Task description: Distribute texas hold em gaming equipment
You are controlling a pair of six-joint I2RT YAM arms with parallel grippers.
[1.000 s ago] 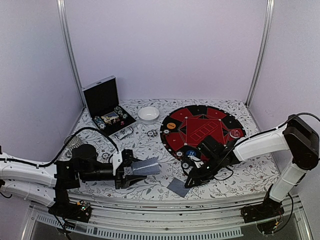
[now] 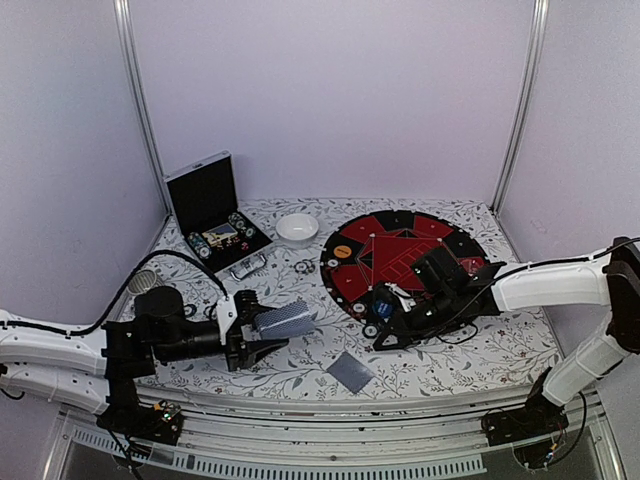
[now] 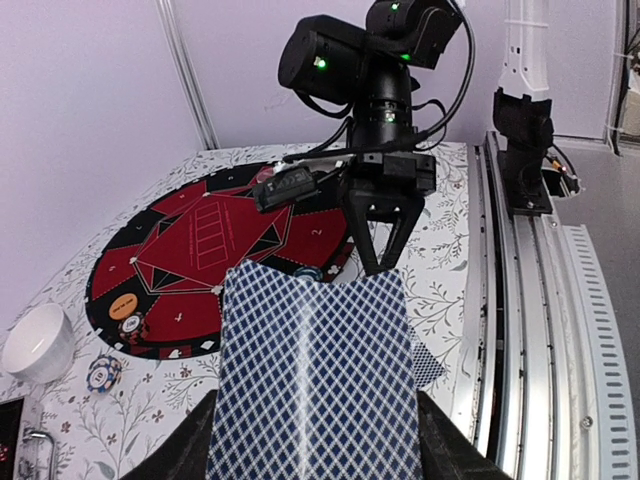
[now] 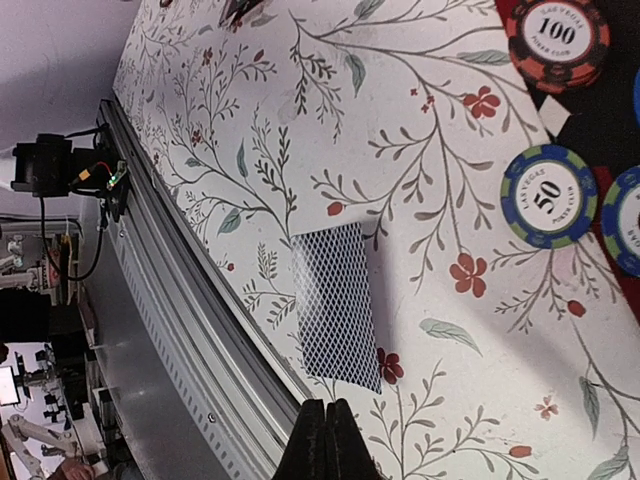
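Note:
My left gripper [image 2: 266, 325] is shut on a stack of blue-and-white patterned cards [image 3: 310, 370], held above the table at the left of centre; the stack fills the space between its fingers. A single patterned card [image 2: 350, 372] lies flat near the table's front edge, seen whole in the right wrist view. My right gripper is shut with nothing visible between its fingertips, raised to the right of that card. Behind it the round red-and-black poker mat [image 2: 400, 250] is partly hidden by the right arm.
An open case of chips [image 2: 232, 240] stands at the back left, beside a white bowl [image 2: 297, 229]. Blue-and-green 50 chips [image 4: 548, 196] lie by the mat's edge. Free tablecloth surrounds the card.
My right gripper has drawn away from the card, to the right and back. The card on the table sits slightly farther left. My left gripper and its stack have shifted a little left.

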